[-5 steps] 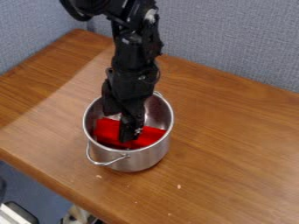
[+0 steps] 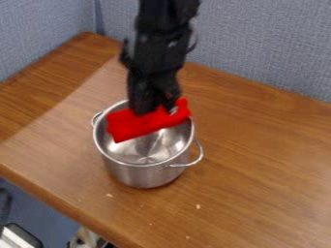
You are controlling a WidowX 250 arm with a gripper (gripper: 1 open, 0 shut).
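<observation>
A steel pot with side handles stands on the wooden table near the front left. Above its opening a red block is tilted, partly over the rim. The black gripper is directly on top of the block, coming down from above; its fingertips are dark and partly hidden, so whether they grip it is hard to see, though the block is raised with it.
The wooden table is clear to the right and at the back left. Blue-grey walls bound the back. The table's front left edge is close to the pot, with dark items below it.
The gripper has risen, and the red block has come up from inside the pot to above its opening. The pot has shifted slightly.
</observation>
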